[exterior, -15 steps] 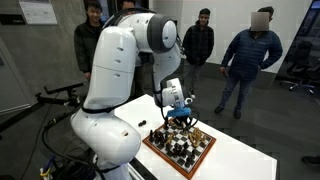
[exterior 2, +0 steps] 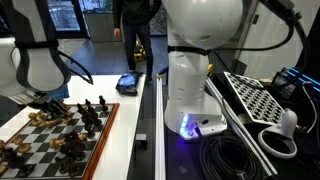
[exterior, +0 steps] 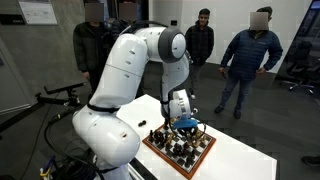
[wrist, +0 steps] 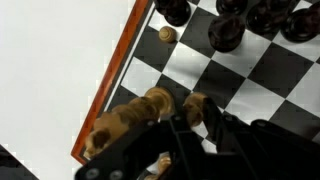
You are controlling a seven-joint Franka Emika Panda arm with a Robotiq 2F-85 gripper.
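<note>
A wooden-framed chessboard (exterior: 160, 153) with dark and light squares lies on the white table. My gripper reaches down over it, its dark fingers close together at the bottom of the wrist view. A light brown chess piece (wrist: 196, 102) shows at the fingertips, and the fingers are shut on it. Its lower part is hard to make out, so I cannot tell whether it touches the board. Beside it stand other light brown pieces (wrist: 159, 97). In the second exterior view, my gripper is low over the far part of the board, among pieces.
Several dark pieces (wrist: 226, 33) stand along the top of the wrist view, and one small tan piece (wrist: 167, 34) stands near the frame. Bare white table (exterior: 240, 155) lies right of the board. People (exterior: 250, 60) stand behind the table.
My gripper has come lower over the board and moved slightly right in the first exterior view. The arm has tilted downward with it.
</note>
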